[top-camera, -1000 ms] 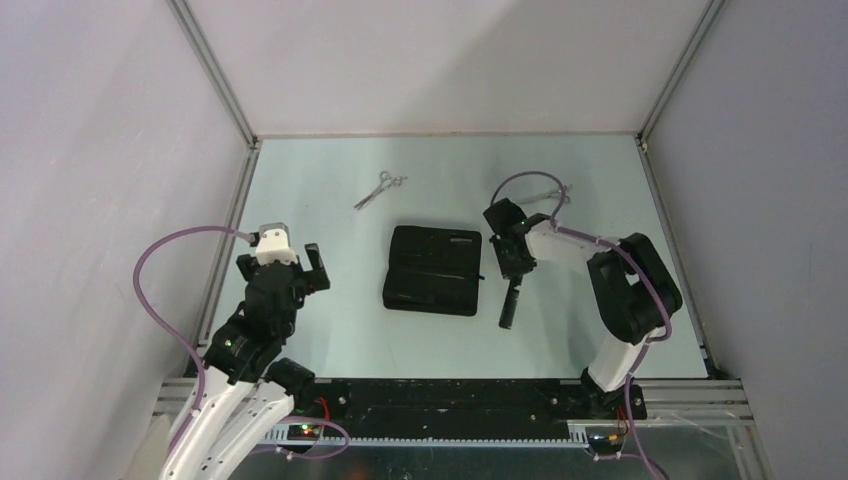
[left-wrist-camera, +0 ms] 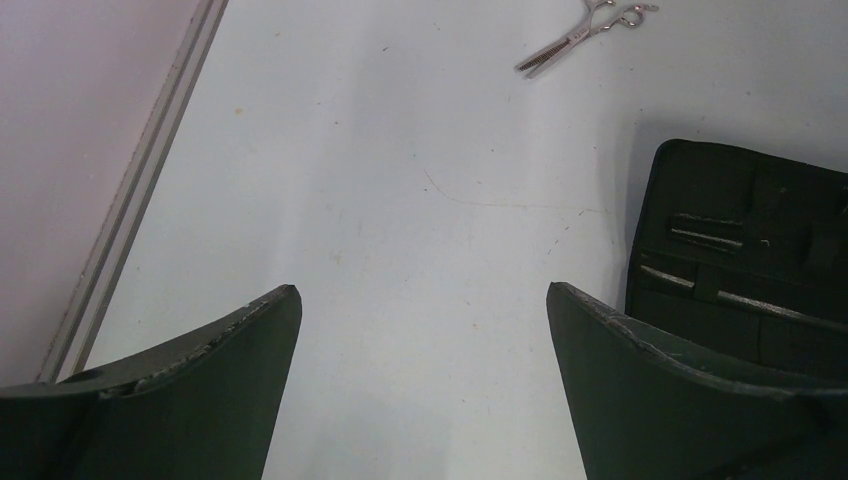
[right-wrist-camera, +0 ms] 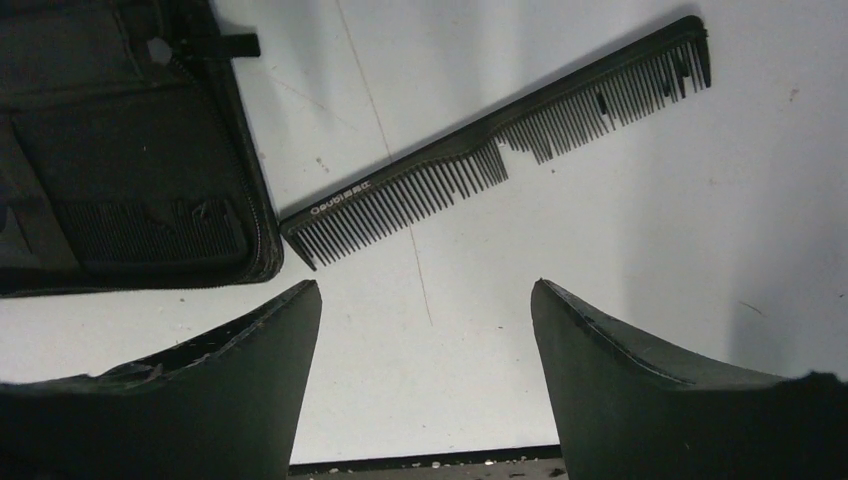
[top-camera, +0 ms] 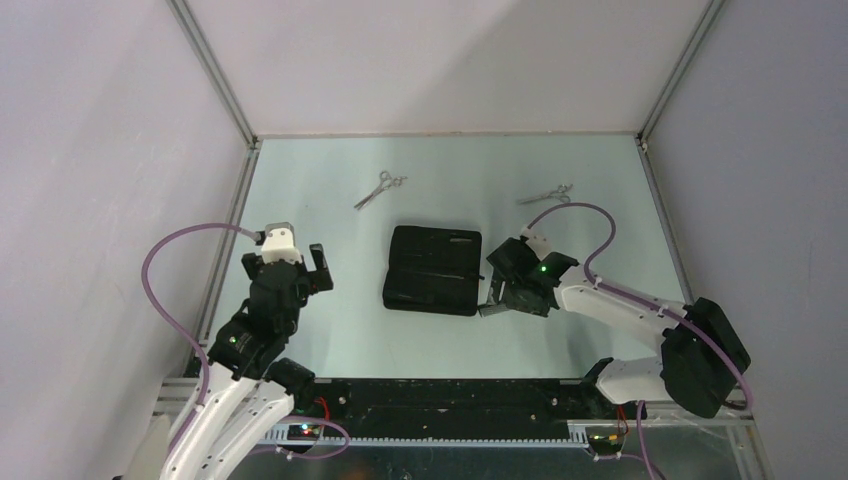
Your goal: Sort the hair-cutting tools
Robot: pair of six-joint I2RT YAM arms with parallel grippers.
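Observation:
A black zippered case [top-camera: 433, 298] lies open mid-table, with slots visible in the left wrist view [left-wrist-camera: 700, 150]. Beside its right edge a black comb [right-wrist-camera: 425, 165] lies on the table, largely under my right gripper [top-camera: 505, 290] in the top view. That gripper's fingers are apart and hold nothing, just short of the comb in its wrist view. Thinning scissors [left-wrist-camera: 566, 42] lie behind-left of the case, and a second pair of scissors [top-camera: 545, 195] lies at the back right. My left gripper [top-camera: 285, 256] stands open at the left, holding nothing.
White side walls and a back wall [top-camera: 450, 70] enclose the table. The table is otherwise clear at the left, behind the case and along the front. A dark strip [top-camera: 450, 400] runs past the front edge.
My right gripper has moved toward the front of the table and turned, over the comb. The comb's visible end has shifted or turned toward the case. The left arm is nearly still.

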